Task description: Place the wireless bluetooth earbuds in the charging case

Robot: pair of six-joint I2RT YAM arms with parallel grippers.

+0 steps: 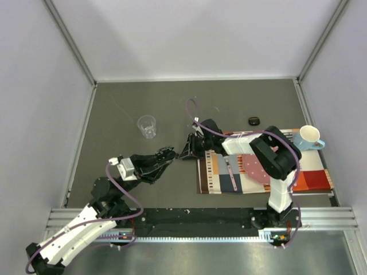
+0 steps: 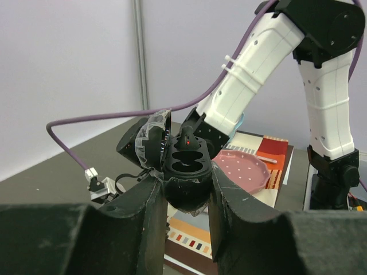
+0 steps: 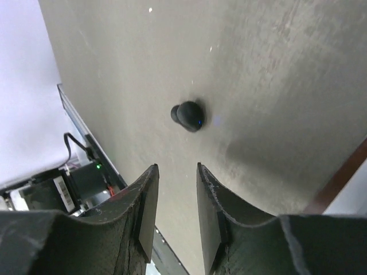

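My left gripper is shut on the black charging case (image 2: pixel 186 177), lid up, with two dark recesses facing the camera; in the top view it is left of centre (image 1: pixel 165 154). My right gripper is open, pointing down at the grey table, just right of the case in the top view. Beyond its fingertips, in the right wrist view, a black earbud (image 3: pixel 189 115) lies on the bare table. A small black object (image 1: pixel 254 121) lies at the back right.
A clear glass (image 1: pixel 147 126) stands at back left. On the right, a striped placemat (image 1: pixel 312 179) holds a pink plate (image 1: pixel 256 169), cutlery and a blue mug (image 1: pixel 309 138). The back middle of the table is clear.
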